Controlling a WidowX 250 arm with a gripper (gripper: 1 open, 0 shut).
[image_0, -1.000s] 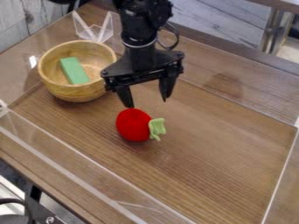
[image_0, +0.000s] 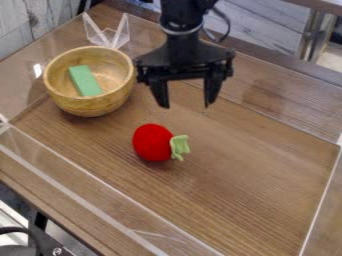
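A black robot arm reaches down from the top centre, its gripper (image_0: 177, 95) open above the middle of the wooden table, with nothing visible between its fingers. Below it, apart from the fingers, lies a red round object (image_0: 154, 141) with a green part at its right side, like a strawberry or tomato toy. At the upper left a tan bowl (image_0: 116, 96) holds a green block (image_0: 83, 81) lying inside it.
The right half and front of the table (image_0: 254, 190) are clear. A wall corner with a clear plastic object stands at the upper left. A rail runs along the top right edge.
The gripper has risen and moved back, away from the red object. The red object and the bowl look unmoved.
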